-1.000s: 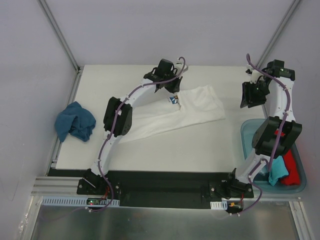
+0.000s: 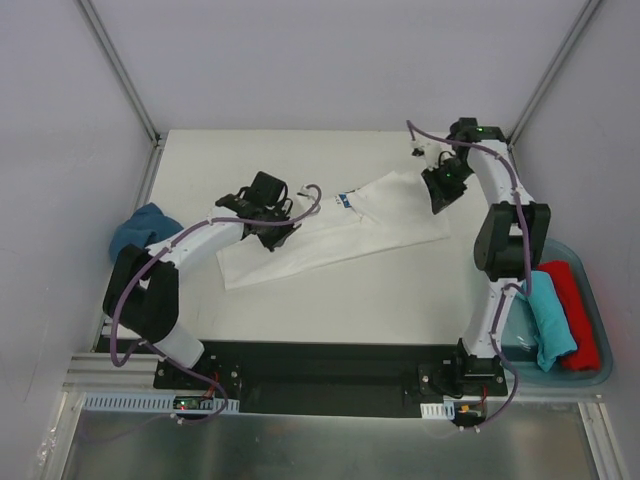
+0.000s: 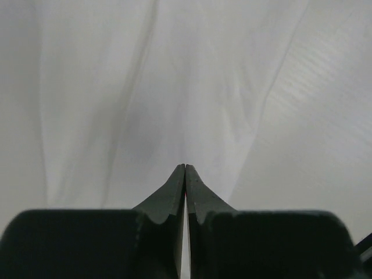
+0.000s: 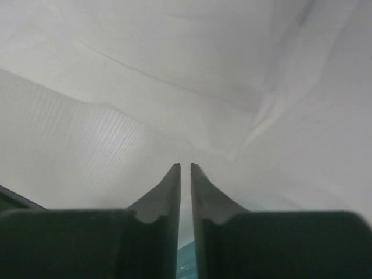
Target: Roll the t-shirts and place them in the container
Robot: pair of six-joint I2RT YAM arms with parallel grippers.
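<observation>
A white t-shirt (image 2: 330, 238) lies as a long folded strip across the pale table, its blue and white label (image 2: 345, 200) showing near the middle. My left gripper (image 2: 277, 246) is over the left half of the strip; in the left wrist view its fingertips (image 3: 179, 180) meet, with nothing visible between them. Over the shirt's right end is my right gripper (image 2: 437, 210). The right wrist view shows a narrow gap between its fingertips, empty, with the shirt's edge (image 4: 174, 136) just beyond them.
A crumpled dark blue cloth (image 2: 148, 242) sits on the table's left side. At the right, a teal bin (image 2: 597, 376) holds a turquoise cloth (image 2: 550, 325) and a red cloth (image 2: 578, 325). The front of the table (image 2: 330, 305) is bare.
My left gripper has moved left and nearer the front, from the label to the shirt's left half. My right gripper has come left from above the bin side to the shirt's right end.
</observation>
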